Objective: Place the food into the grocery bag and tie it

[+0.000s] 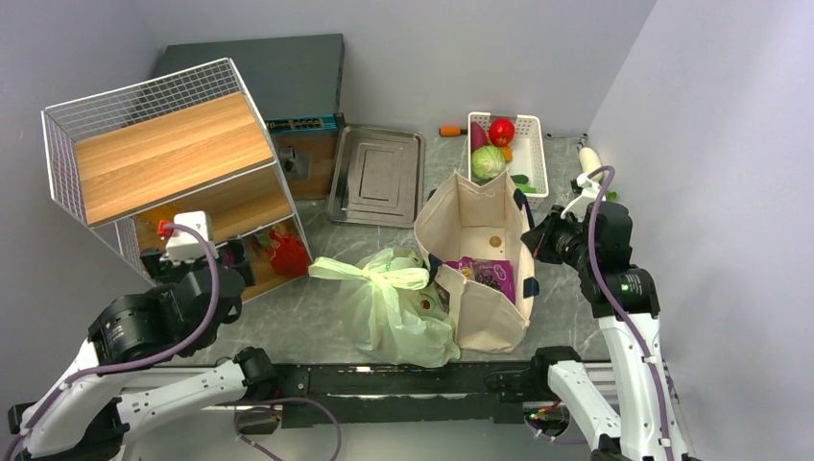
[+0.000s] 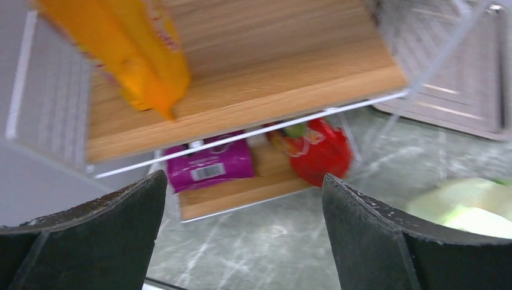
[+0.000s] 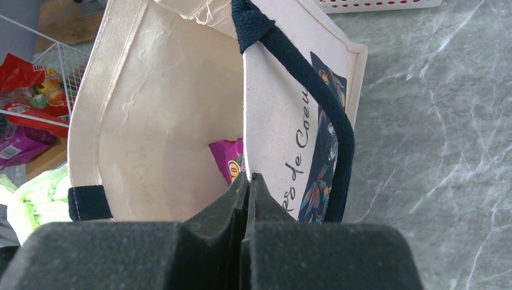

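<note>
The cream grocery bag (image 1: 485,322) stands upright with its mouth open, a purple packet (image 1: 491,276) inside. My right gripper is shut on the rim of the bag's right side wall, whose edge runs down between the fingertips. In front of the shelf, my left gripper stands wide open with nothing between its fingers. In the left wrist view, an orange packet (image 2: 142,54) sits on the middle shelf board (image 2: 290,54). Below it lie a purple packet (image 2: 208,160) and a red packet (image 2: 320,151) on the bottom board.
A tied green plastic bag (image 1: 398,312) leans beside the cream bag. Behind stand a metal tray (image 1: 415,182) and a white basket (image 1: 539,163) of vegetables. The rack's wire frame (image 1: 58,158) borders the left arm. Bare counter shows right of the bag.
</note>
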